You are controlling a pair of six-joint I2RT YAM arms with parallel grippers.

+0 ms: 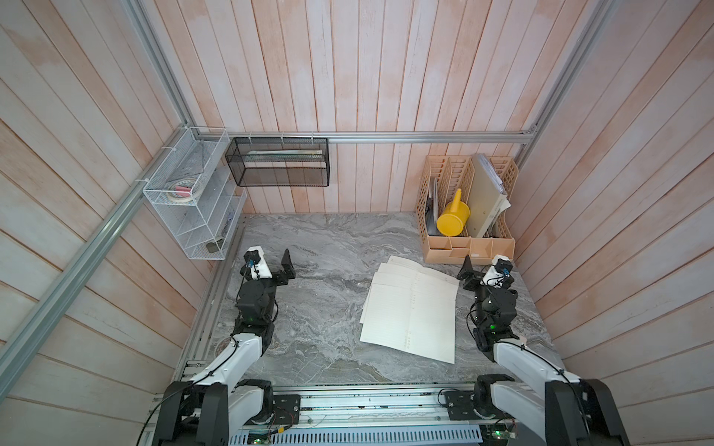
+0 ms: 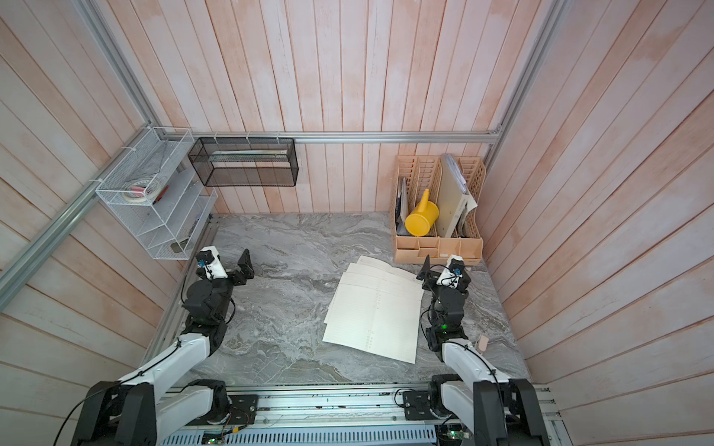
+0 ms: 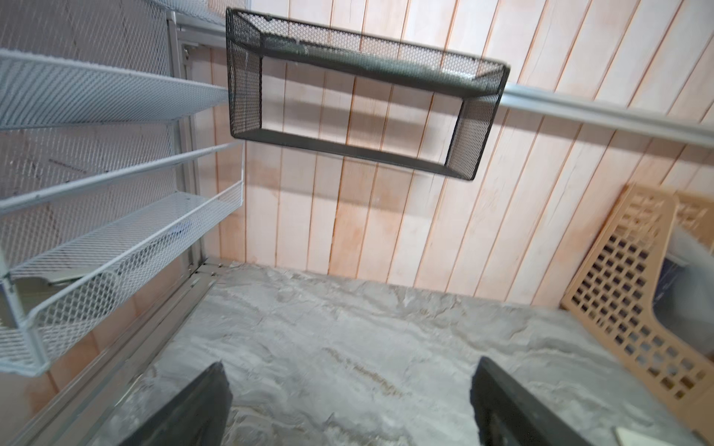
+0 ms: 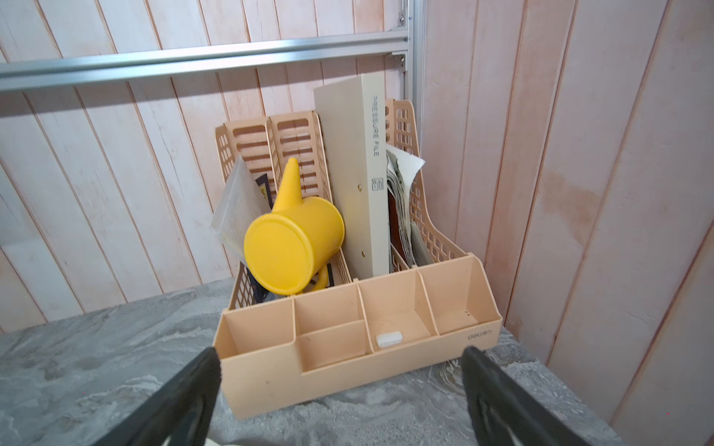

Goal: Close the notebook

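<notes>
Several notebooks lie open and overlapping in a stack on the right half of the grey marbled table, their cream pages fanned unevenly toward the left and back. A line of small holes runs down the middle of the top notebook's spread. My right gripper [image 1: 479, 269] hovers beside the notebooks' right edge, apart from the pages as far as I can tell, with open fingers. Well to the left of the notebooks stands my left gripper [image 1: 270, 264], also open. In both wrist views the dark fingers [image 3: 197, 405] are spread wide with nothing between them.
At the back right stands a tan organizer [image 4: 357, 383] holding a yellow watering can [image 4: 293, 245] and a file box [image 4: 349, 178]. A white wire rack [image 1: 197, 200] is on the left wall, a black mesh basket [image 1: 279, 163] on the back wall. The table between my left gripper and the notebooks is bare.
</notes>
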